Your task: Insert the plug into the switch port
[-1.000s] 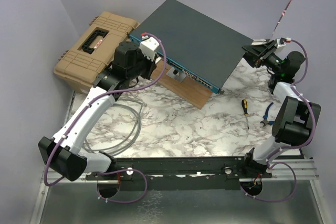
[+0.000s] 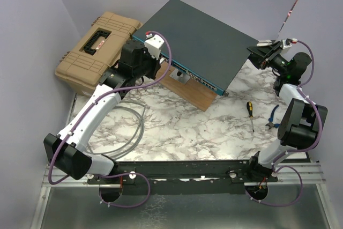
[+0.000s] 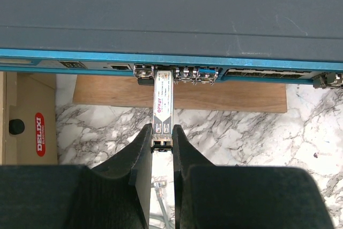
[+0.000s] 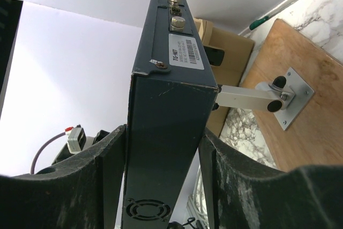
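A dark switch (image 2: 195, 36) with a blue front sits tilted on a stand over a wooden board (image 2: 190, 94). My left gripper (image 2: 156, 63) is at its front; in the left wrist view its fingers (image 3: 138, 159) are shut on the rear end of a silver SFP plug (image 3: 163, 105), whose front end is at a port (image 3: 163, 70) between other cages; how deep it sits cannot be told. My right gripper (image 2: 257, 54) is at the switch's right end; in the right wrist view its fingers (image 4: 220, 175) lie either side of the switch's end, apparently gripping it.
A tan case (image 2: 91, 63) stands at the back left. Grey cable (image 2: 136, 132) lies below it. A screwdriver (image 2: 250, 111) and pliers (image 2: 272, 116) lie at the right. The front middle of the marble table (image 2: 198, 138) is clear.
My left arm has shifted very slightly, mostly at the elbow. The switch and the right arm look unchanged.
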